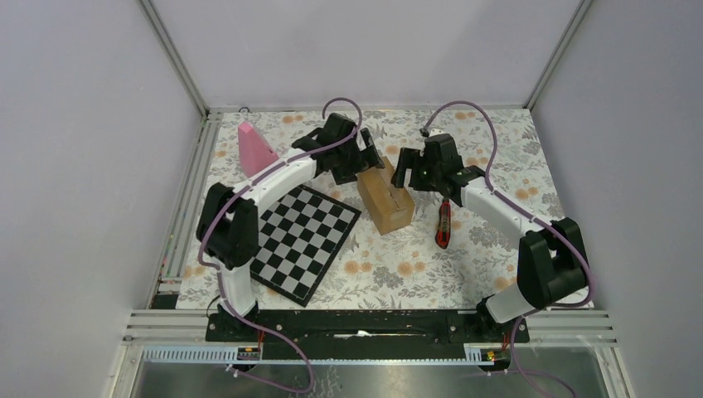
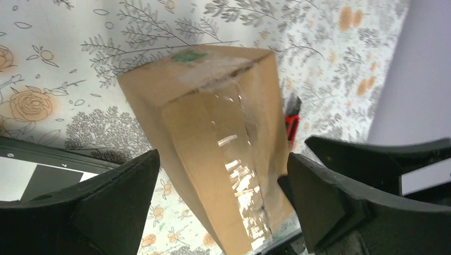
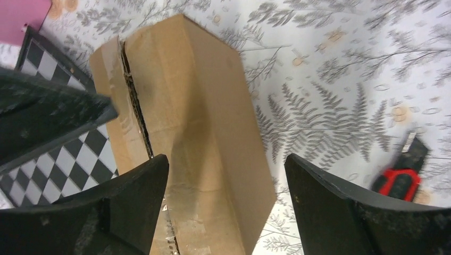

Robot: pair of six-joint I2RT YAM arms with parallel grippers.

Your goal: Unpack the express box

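A taped cardboard box lies on the floral surface in the middle, with a slit along the seam of its top in the right wrist view. My left gripper hangs open over the box's far end, its fingers either side of the box in its own wrist view. My right gripper is open just to the right of the box's far part. A red-and-black box cutter rests to the right of the box.
A black-and-white checkered board lies left of the box, and a pink wedge-shaped object stands at back left. The surface's right side and front middle are mostly clear.
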